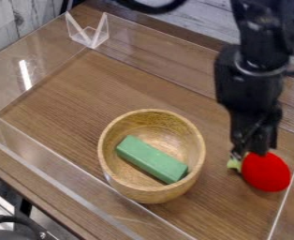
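My gripper [248, 141] hangs at the right, just above a red round object [267, 172] with a pale green part at its left. Whether the fingers are open or shut is hard to tell from this dark shape. A wooden bowl [118, 178] at the lower middle holds a green block [151, 159].
A clear wire-like holder [87, 28] stands at the upper left. The wooden table [62, 112] is otherwise bare across its left.
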